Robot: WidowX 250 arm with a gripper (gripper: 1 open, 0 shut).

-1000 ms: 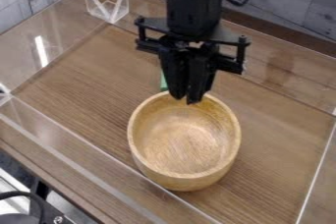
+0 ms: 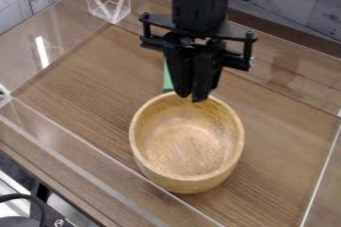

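My black gripper [image 2: 192, 84] hangs over the back rim of a pale wooden bowl [image 2: 186, 146]. Its body and arm fill the upper middle of the view, and the fingers point down and mostly overlap each other, so I cannot tell whether they are open or shut. A green object [image 2: 170, 77] is partly visible behind the gripper's left side; the rest of it is hidden by the gripper.
The wooden table [image 2: 80, 102] is clear to the left and right of the bowl. Clear plastic brackets [image 2: 111, 7] stand at the back left. Walls or raised edges bound the table at the back and left, and a black cable lies at the bottom left.
My gripper has shifted very slightly. The bowl and the green object look unmoved.
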